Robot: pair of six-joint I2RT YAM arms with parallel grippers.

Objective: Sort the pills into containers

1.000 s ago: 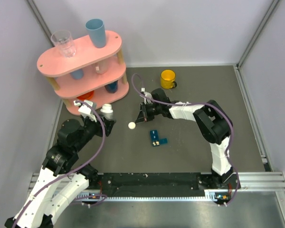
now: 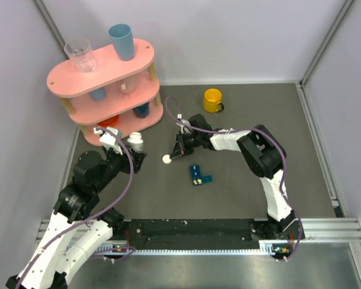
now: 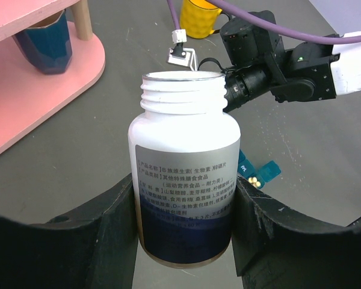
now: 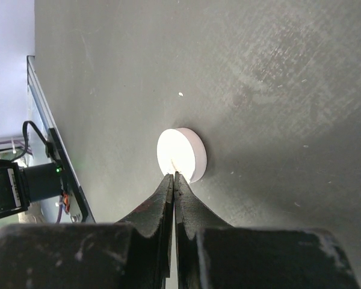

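A white pill bottle (image 3: 183, 129) with a silver and dark blue label stands upright in my left gripper, which is shut on it. Its threaded neck has no cap on it; the inside is hidden. On the table lies a round white cap (image 4: 180, 153). My right gripper is shut, its fingertips at the cap's near edge, with nothing showing between them. To the right of the cap in the top view, the small dark blue pill box (image 2: 195, 171) has one lid (image 2: 207, 179) open, and a few yellowish pills (image 2: 197, 182) show at its near end.
A pink tiered shelf (image 2: 72, 81) with cups stands at the back left, close behind the left gripper. The yellow mug (image 2: 213, 100) is at the back, beyond the right arm. Purple cables run along both arms. The table's front middle is clear.
The right gripper has shifted a little left and down, reaching the cap's edge. The left arm and its bottle have not moved.
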